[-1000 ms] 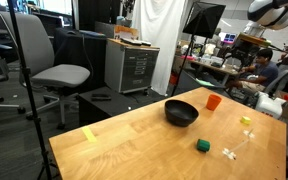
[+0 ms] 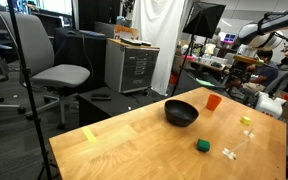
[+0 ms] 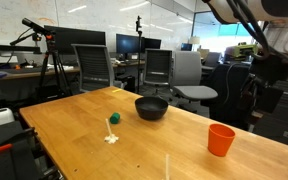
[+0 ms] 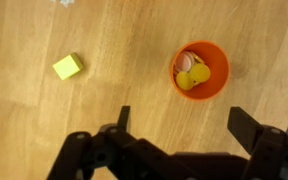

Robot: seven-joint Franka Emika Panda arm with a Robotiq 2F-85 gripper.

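Note:
In the wrist view my gripper is open, its fingers wide apart and nothing between them. An orange cup lies ahead of the fingertips, seen from above, with yellow and pale pinkish pieces inside. Off to the left on the wood is a small yellow block. From the side, the cup stands upright on the table, well below the raised arm. A black bowl and a green block rest farther along the tabletop.
Thin white items lie on the wooden table near the green block. A yellow strip marks the far left end. Much of the middle is bare. Chairs and a dark drawer cabinet stand beyond the table's edge.
The arm at the upper right has shifted, its gripper now covering more of the seated person behind. The cup, bowl and blocks have stayed in place.

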